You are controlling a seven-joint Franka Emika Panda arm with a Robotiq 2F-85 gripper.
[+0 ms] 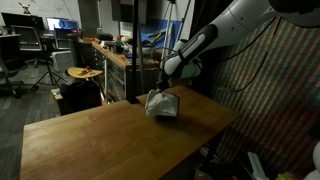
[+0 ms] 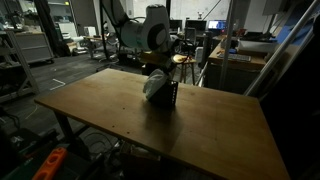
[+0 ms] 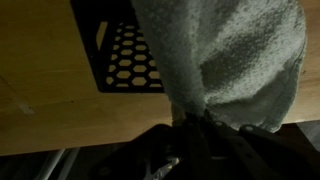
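Observation:
A light grey cloth [image 1: 161, 104] hangs bunched at a black basket on the wooden table. In the wrist view the cloth [image 3: 250, 70] fills the upper right and narrows toward my gripper, which is shut on it. The basket [image 3: 128, 62], with hexagonal holes, shows beside the cloth; much of it is covered. From the other side, the cloth [image 2: 157, 84] sits against and partly over the basket [image 2: 168, 98], my gripper close above. How much cloth lies inside the basket cannot be told.
The wooden table [image 1: 95, 142] is bare to the left of the basket, and its other side [image 2: 225, 115] is clear too. A dark pole stands behind the table. Desks, chairs and a round stool are farther back.

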